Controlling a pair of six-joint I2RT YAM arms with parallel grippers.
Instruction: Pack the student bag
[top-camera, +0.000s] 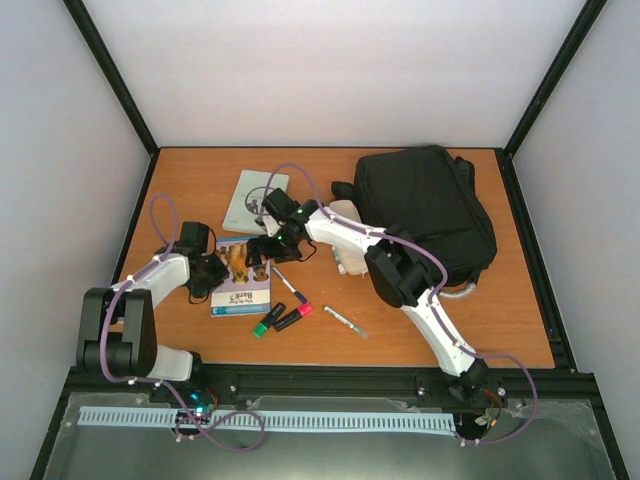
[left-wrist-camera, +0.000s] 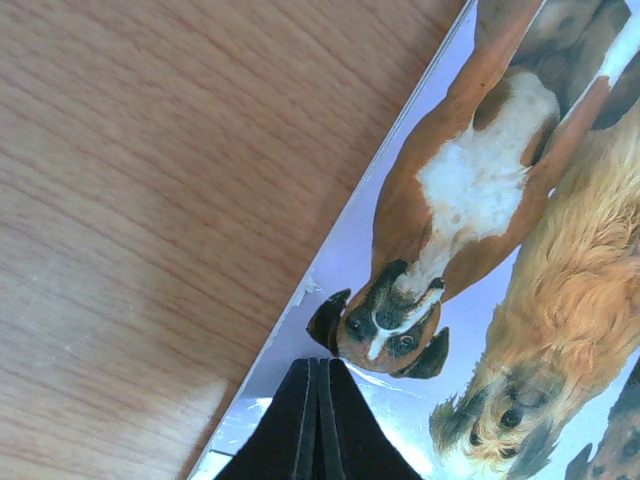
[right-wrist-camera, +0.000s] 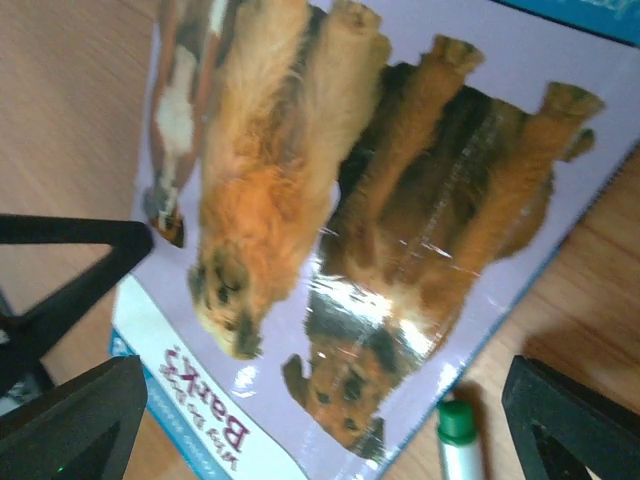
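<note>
A book with dogs on its cover (top-camera: 240, 292) lies at the table's centre-left, under both grippers. My left gripper is shut, nothing visible between its fingers, over the book's edge. My right gripper is open above the book; a black finger of the left gripper shows at the left of the right wrist view. A grey book (top-camera: 245, 200) lies behind. A black bag (top-camera: 420, 200) rests at back right, with a pale pouch (top-camera: 350, 262) beside it, partly hidden by my right arm.
Green (top-camera: 269, 319) and pink (top-camera: 293, 317) markers, a pen (top-camera: 288, 285) and a white pen (top-camera: 345, 322) lie near the book. The table (top-camera: 480, 325) is clear at front right.
</note>
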